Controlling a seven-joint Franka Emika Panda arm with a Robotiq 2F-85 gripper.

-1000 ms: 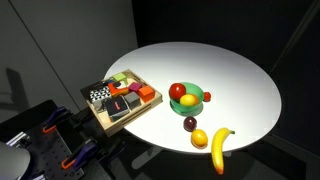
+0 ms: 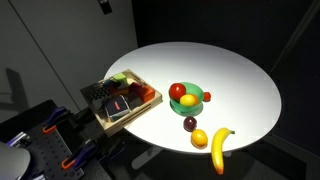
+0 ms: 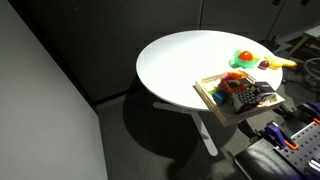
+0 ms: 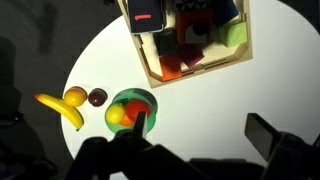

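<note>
A green bowl [image 2: 186, 98] on the round white table holds a red fruit [image 2: 177, 90] and a yellow one [image 2: 188, 100]. Near the table's edge lie a dark round fruit [image 2: 190, 124], an orange [image 2: 199, 138] and a banana [image 2: 219, 151]. A wooden box [image 2: 134, 107] full of mixed items stands to the left of the bowl. My gripper is open in the wrist view, its fingers wide apart over bare table with nothing between them. At the top left of exterior view 1, part of the gripper [image 2: 104, 8] hangs high above the table.
Inside the box are an orange block [image 2: 148, 93], a green block [image 4: 236, 35] and several dark items. The table [image 3: 185, 55] is bare across its far half. Dark equipment with orange parts [image 2: 70, 162] stands beside the box.
My gripper has come into view at the top left of exterior view 1. A shadow now falls over the box. The fruit, bowl and box stay in place.
</note>
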